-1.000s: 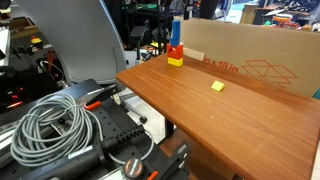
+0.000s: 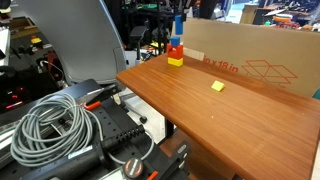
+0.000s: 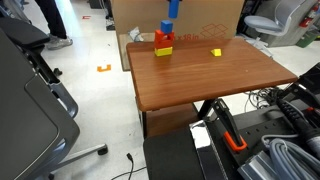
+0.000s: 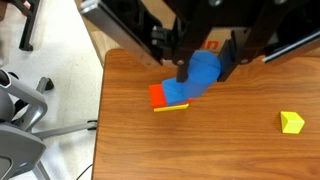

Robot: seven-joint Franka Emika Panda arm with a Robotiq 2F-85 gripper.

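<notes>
A small stack stands near the table's far end: a yellow block (image 3: 163, 51) at the bottom, a red block (image 3: 163, 40) on it and a blue block (image 3: 167, 27) on top. Just above that top block is an upright blue piece (image 2: 180, 26), with a narrow gap seemingly between them. In the wrist view the rounded end of this blue piece (image 4: 203, 72) shows between my fingers; my gripper is shut on it. It partly covers the stack there.
A lone yellow block (image 2: 218, 86) lies on the wooden table (image 2: 225, 125), well apart from the stack. A cardboard panel (image 2: 255, 60) stands along the back edge. Most of the tabletop is clear.
The upright blue piece has risen slightly with my gripper; earlier it seemed to meet the top of the stack. The stack and the lone yellow block have not visibly moved.
</notes>
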